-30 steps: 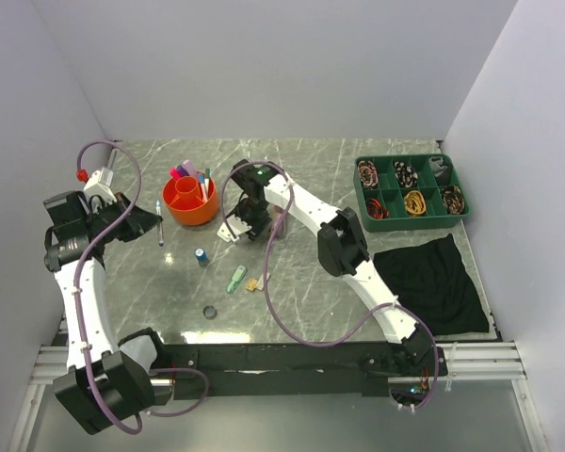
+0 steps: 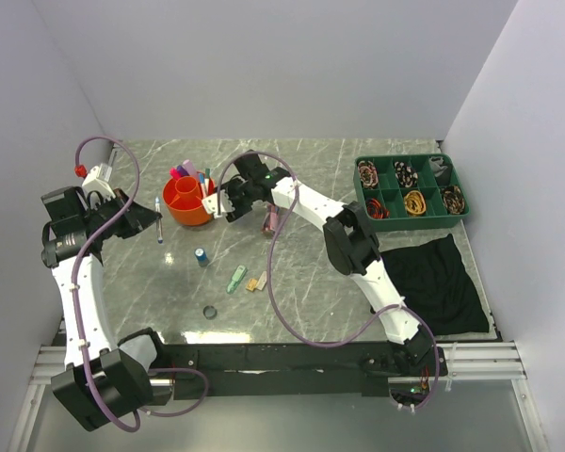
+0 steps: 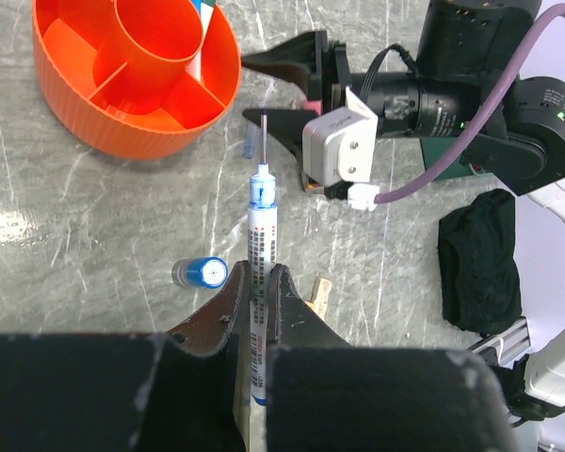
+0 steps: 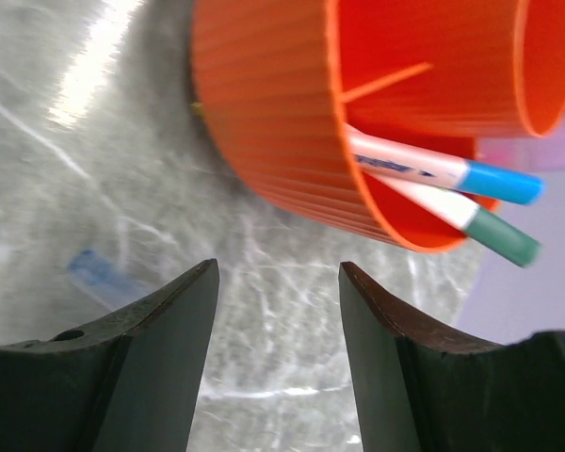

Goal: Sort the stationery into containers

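Note:
My left gripper is shut on a white and blue pen (image 3: 263, 221), held in front of the orange organizer (image 3: 122, 137). In the top view that pen (image 2: 158, 221) is just left of the organizer (image 2: 190, 216). A blue-capped marker (image 4: 395, 158) and a green-capped marker (image 4: 443, 202) lean out of it in the right wrist view. My right gripper is part open beside the organizer, nothing between its fingers. A small bluish clear piece (image 4: 104, 280) lies blurred on the table near its left finger.
A blue cylinder (image 2: 201, 256), a green item (image 2: 236, 279), small tan pieces (image 2: 256, 282) and a dark ring (image 2: 210, 312) lie on the table. A green divided tray (image 2: 410, 223) with coiled bands stands at the back right, a black cloth (image 2: 433, 287) in front of it.
My right gripper has moved left and slightly toward the back, closer to the organizer. The left arm has shifted only slightly left, keeping the pen.

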